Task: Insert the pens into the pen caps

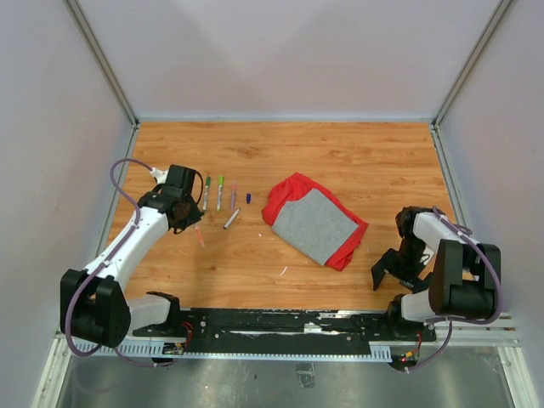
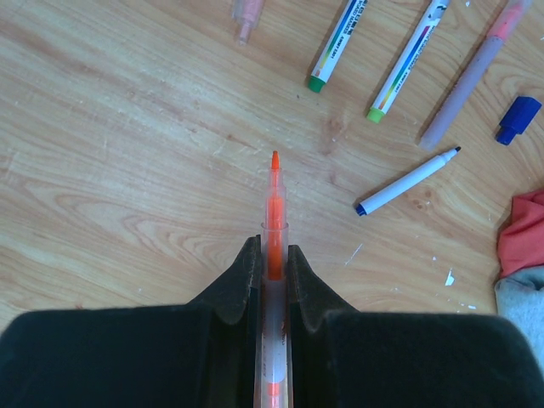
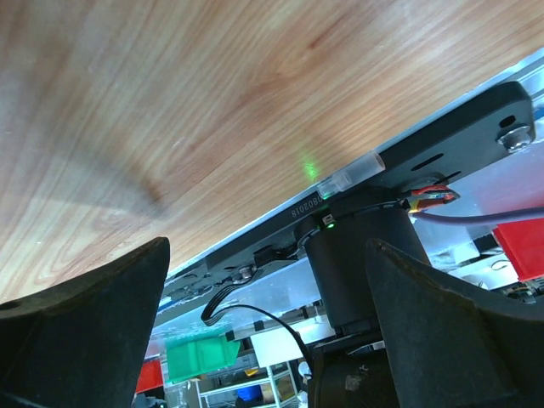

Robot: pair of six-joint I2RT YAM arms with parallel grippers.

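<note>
My left gripper is shut on an orange-tipped pen (image 2: 274,217), its bare tip pointing away from the fingers. In the top view, this pen (image 1: 201,235) pokes out from the left gripper (image 1: 195,223) above the table's left side. An uncapped white pen (image 2: 408,180) with a dark tip lies on the wood, apart from a loose blue cap (image 2: 518,119). Further up rest a dark green-ended pen (image 2: 338,42), a light green-ended pen (image 2: 410,59) and a purple pen (image 2: 466,89). Open and empty, my right gripper (image 1: 399,277) is low over the front right.
A red and grey cloth (image 1: 316,223) covers the middle of the table. A small white scrap (image 1: 284,271) lies in front of it. Bare wood surrounds both, and the black front rail (image 1: 280,331) borders the near edge.
</note>
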